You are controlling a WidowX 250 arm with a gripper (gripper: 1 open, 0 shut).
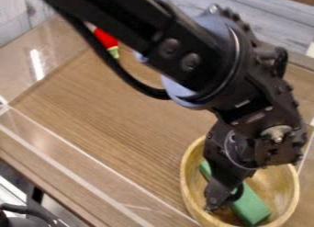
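Note:
A green block (pixel 251 207) lies inside a round tan bowl (pixel 193 190) at the lower right of the camera view. My gripper (pixel 223 188) reaches down into the bowl over the block, its dark fingers open; the far finger and part of the block are hidden behind the gripper body.
A red and green object (pixel 106 41) sits at the upper left, partly hidden by the arm. The wooden tabletop (pixel 98 120) is clear to the left of the bowl, with a lighter edge along the lower left.

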